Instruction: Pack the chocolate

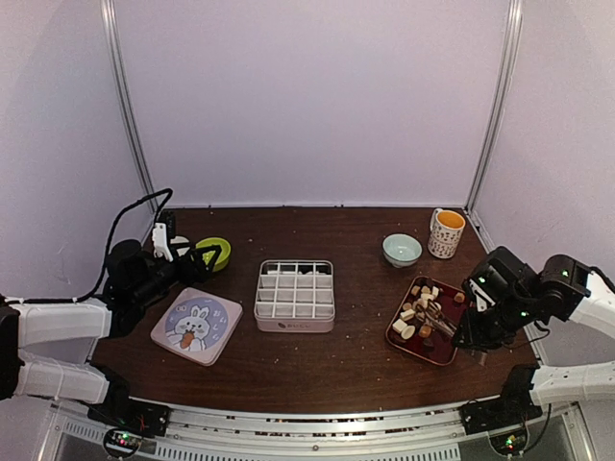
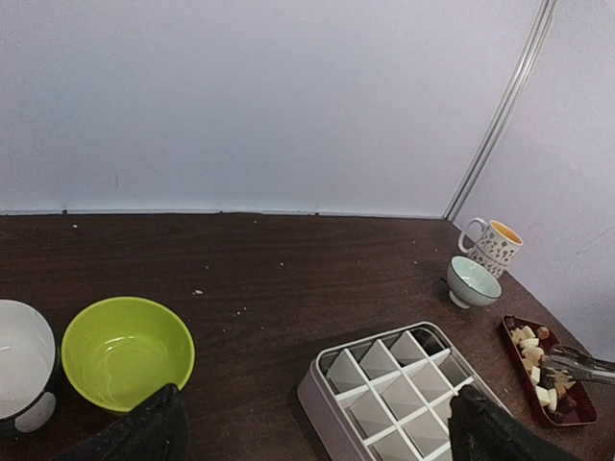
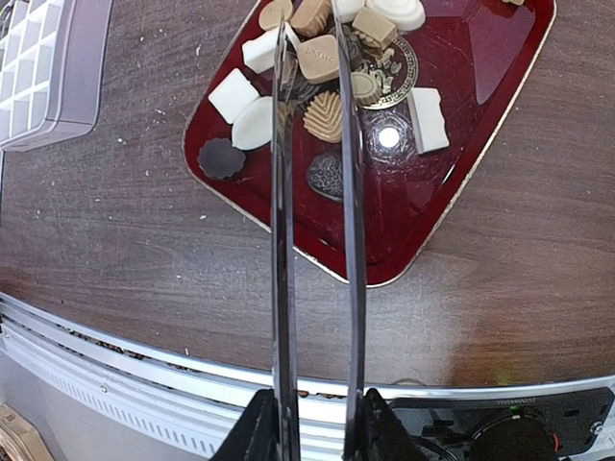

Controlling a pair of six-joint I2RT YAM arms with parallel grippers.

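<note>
Assorted white, tan and dark chocolates lie in a red tray (image 1: pixel 441 352) at the right, among them a tan square piece (image 3: pixel 318 60). The long metal tongs of my right gripper reach down over the upper pieces, tips part open; whether a piece is between them is unclear. The empty-looking gridded box (image 1: pixel 294 322) stands at the centre, its compartments white. My left gripper (image 1: pixel 207 255) hangs open at the left near the green bowl (image 2: pixel 128 351), its fingers at the bottom edge of the left wrist view.
A lid with a rabbit picture (image 1: pixel 197 327) lies front left. A pale blue bowl (image 1: pixel 402 250) and a patterned mug (image 1: pixel 446 233) stand at the back right. A white bowl (image 2: pixel 21 360) sits beside the green one. The back middle of the table is clear.
</note>
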